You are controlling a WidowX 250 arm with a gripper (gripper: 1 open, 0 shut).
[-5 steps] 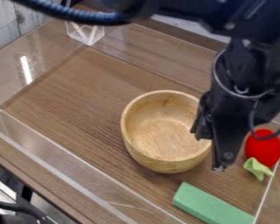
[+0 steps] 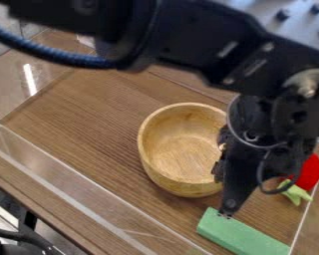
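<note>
My gripper (image 2: 229,204) hangs low at the right, beside a wooden bowl (image 2: 175,149) and just above a green block (image 2: 242,235). Its fingers look shut, with nothing visible between them. Part of the bowl's right side is hidden behind it. A red object (image 2: 309,170) with a light green piece (image 2: 295,195) lies at the right edge, partly behind the gripper.
The wooden tabletop (image 2: 76,115) is clear to the left of the bowl. A clear barrier runs along the front left edge. The arm fills the top of the view.
The gripper has moved down toward the green block, and the arm now covers more of the top of the view. The bowl and block look unmoved.
</note>
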